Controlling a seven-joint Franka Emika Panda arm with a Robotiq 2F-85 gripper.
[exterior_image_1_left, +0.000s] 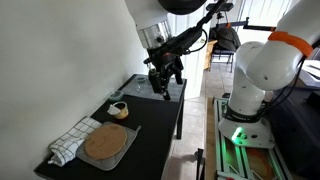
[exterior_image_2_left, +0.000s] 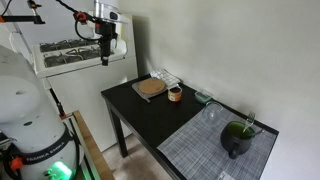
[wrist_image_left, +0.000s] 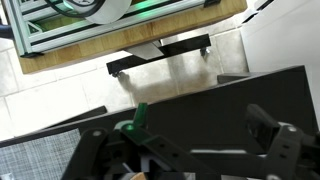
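Note:
My gripper hangs in the air above the front side of the black table, clear of everything on it. In the wrist view the two dark fingers of the gripper stand wide apart, so it is open and empty. Beneath it show the table's edge and the tiled floor. On the table lie a round brown board, a checked cloth and an orange-brown cup. A dark pot with utensils in it stands on a grey woven mat.
A clear container and a small dark green item sit near the table's wall side. A white stove stands beyond the table. Much of the table's middle is bare.

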